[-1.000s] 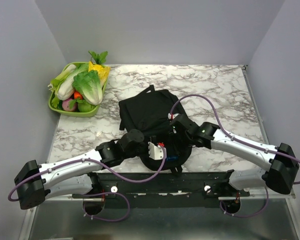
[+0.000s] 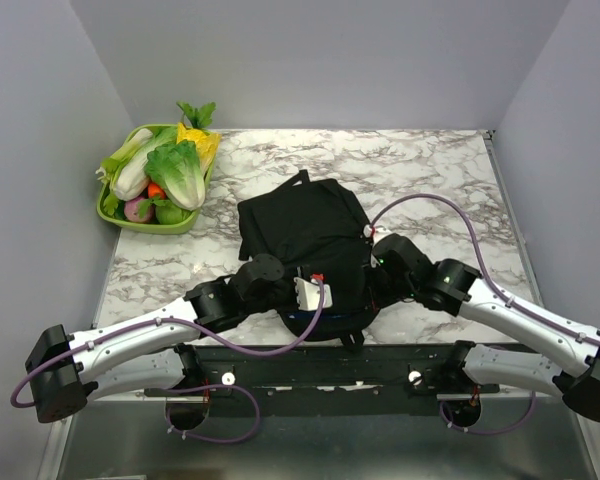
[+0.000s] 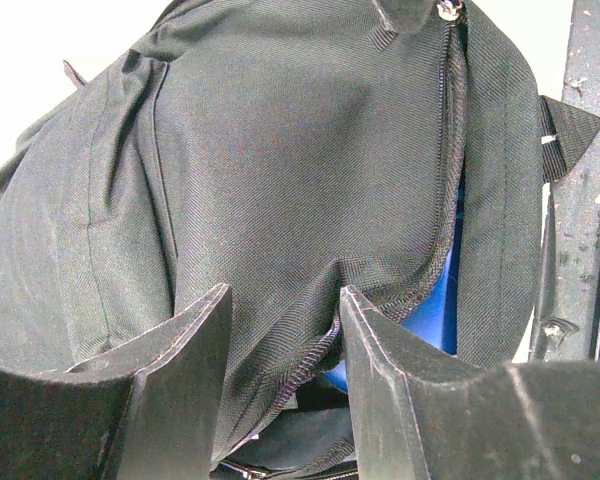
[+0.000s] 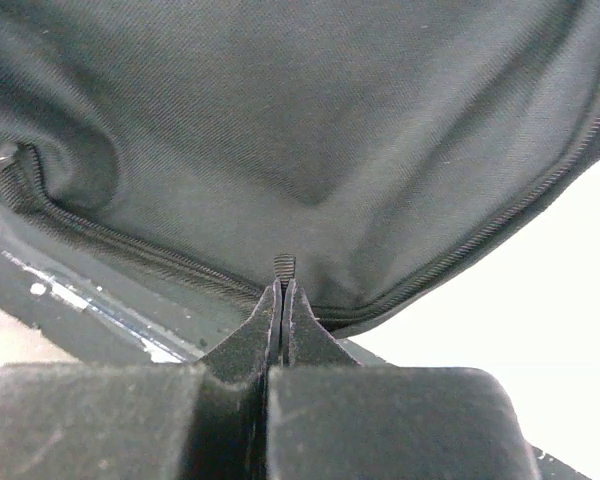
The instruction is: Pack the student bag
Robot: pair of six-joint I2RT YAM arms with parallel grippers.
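The black bag (image 2: 300,220) lies flat on the table, its front end toward me. In the left wrist view its zippered flap (image 3: 280,170) spreads over most of the opening. Blue contents (image 3: 435,310) show in a gap between flap and bag wall. My left gripper stands open at the bag's front, a fold of the zippered edge running between and below its fingers. My right gripper is shut over the flap near its zipper edge. A small ribbed tab (image 4: 285,268) shows just at its fingertips; whether it is held is unclear.
A green basket (image 2: 170,226) full of vegetables stands at the back left. The marble tabletop (image 2: 420,165) is bare at the back right. Both arms reach in low over the dark front edge (image 2: 310,365).
My right gripper has moved right and toward the front. The flap now covers most of the opening, hiding much of the blue contents. The left arm has shifted only slightly.
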